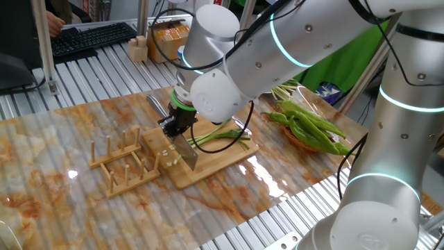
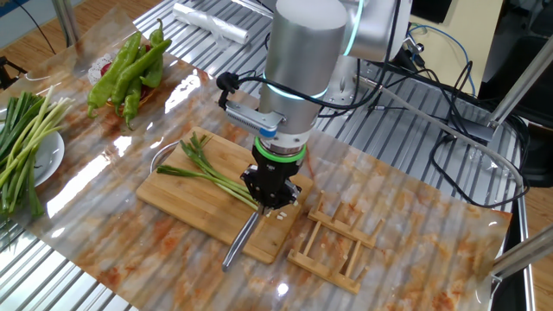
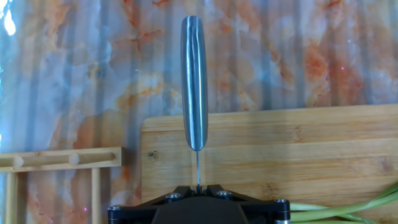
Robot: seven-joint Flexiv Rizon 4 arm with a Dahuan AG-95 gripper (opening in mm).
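Note:
My gripper (image 1: 178,130) is shut on a broad-bladed knife, gripping it beside the handle. The knife's blade (image 1: 185,154) points down at the wooden cutting board (image 2: 186,200); whether its edge touches the wood I cannot tell. Its steel handle (image 3: 195,81) sticks out past the board's edge in the wrist view. Long green onions (image 2: 200,162) lie across the board, their pale ends close to the blade. Small cut white pieces (image 1: 166,153) are scattered on the board beside the knife. In the wrist view the blade below the fingers is hidden by the gripper body.
A wooden peg rack (image 2: 321,272) stands close beside the board. Green peppers (image 1: 305,127) fill a basket farther off, and more green onions (image 2: 30,147) lie on a white plate (image 2: 50,160). The marbled tabletop in front of the rack is clear.

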